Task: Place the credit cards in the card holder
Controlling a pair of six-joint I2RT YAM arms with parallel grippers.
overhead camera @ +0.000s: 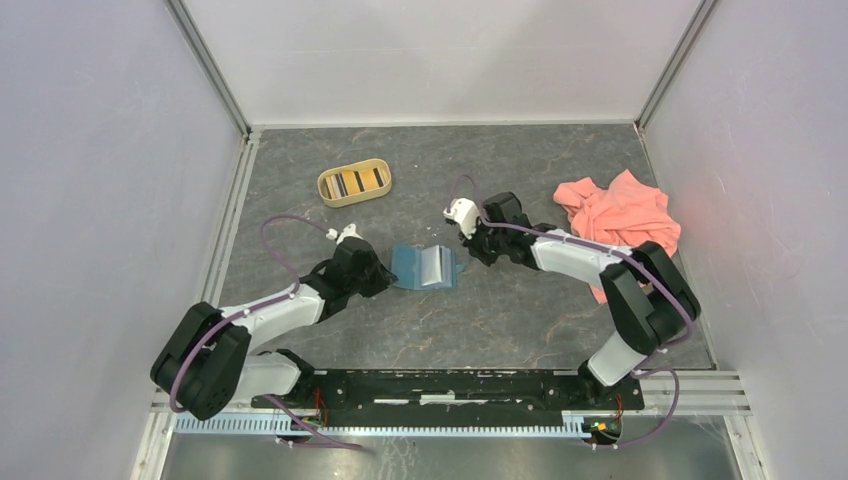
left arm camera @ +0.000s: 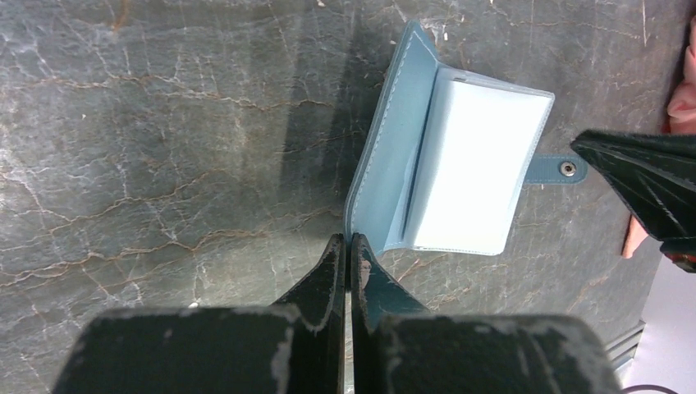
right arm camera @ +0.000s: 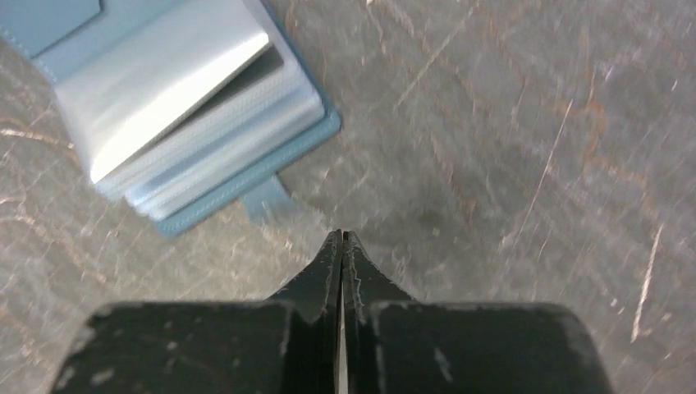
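Observation:
The blue card holder [overhead camera: 431, 268] lies spread out in the middle of the table, its clear sleeves [left arm camera: 478, 160] facing up. My left gripper is shut on the near edge of its cover [left arm camera: 398, 139]. Off the opposite side, by the snap tab [left arm camera: 556, 170], my right gripper is shut with nothing between its fingers. In the right wrist view the holder [right arm camera: 193, 98] lies up and to the left, clear of those fingertips. Several credit cards [overhead camera: 350, 184] rest in a tan oval tray [overhead camera: 325, 195] at the back left.
A crumpled coral cloth [overhead camera: 625, 212] covers the right side of the table, partly behind the right arm. White walls stand left, right and behind. Bare grey table lies behind and in front of the holder.

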